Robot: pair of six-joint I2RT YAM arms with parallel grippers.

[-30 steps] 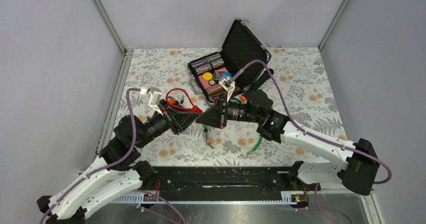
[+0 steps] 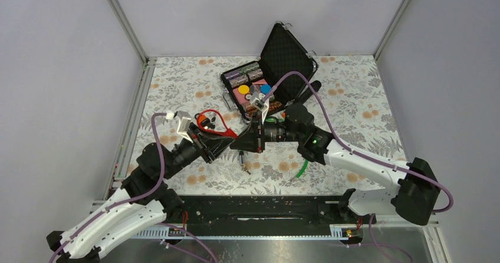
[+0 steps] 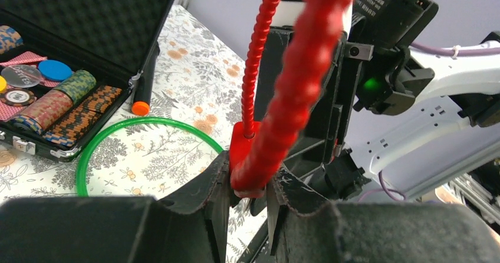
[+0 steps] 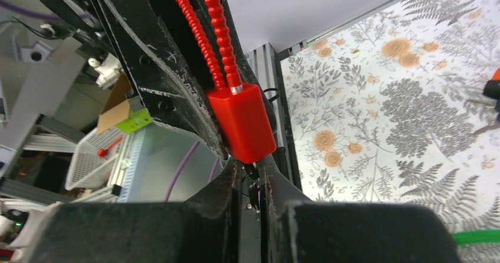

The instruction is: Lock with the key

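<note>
A red cable lock (image 2: pixel 216 124) is held up over the table where my two grippers meet. In the left wrist view its red body (image 3: pixel 240 154) rises from between the fingertips of my left gripper, which is shut on it. The right wrist view shows the lock's end face (image 4: pixel 253 155) just above my right gripper. That gripper is shut on a small dark key (image 4: pixel 251 170), mostly hidden by its fingers. The key's tip is at the lock's end; how deep it sits, or whether it has turned, I cannot tell.
Behind the grippers an open black case (image 2: pixel 285 59) holds poker chips. A green cable lock (image 3: pixel 160 121) lies on the table, with keys (image 2: pixel 245 167) at its end. An orange-and-black item (image 3: pixel 143 98) rests beside the case. The table's right side is clear.
Both arms have shifted slightly, staying tip to tip. The red loop tilted up and back down, and the right arm's elbow is now a little farther left. Both grips look unchanged.
</note>
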